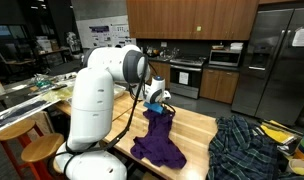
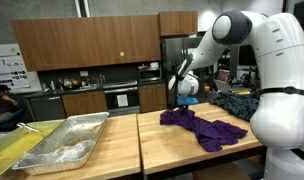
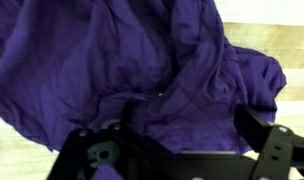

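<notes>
A rumpled purple cloth [image 1: 160, 148] lies along the wooden table, with a narrower stretch running toward the far end. In exterior view 2 the same cloth [image 2: 214, 132] spreads across the right part of the table. From the wrist view, folds of the cloth [image 3: 182, 95] fill most of the picture, with strips of bare wood at the edges. My gripper is above the cloth, its dark fingers wide apart. Nothing is held between them, though the cloth shows below. How far the fingertips are from the fabric cannot be judged.
A dark, bunched fabric [image 1: 242, 150] lies to the right of the table in exterior view 1. A metal tray [image 2: 64, 142] occupies the left side in exterior view 2. Stools [image 1: 39, 148] stand at the near left. The table's middle [image 2: 152, 150] is partly covered by the purple cloth.
</notes>
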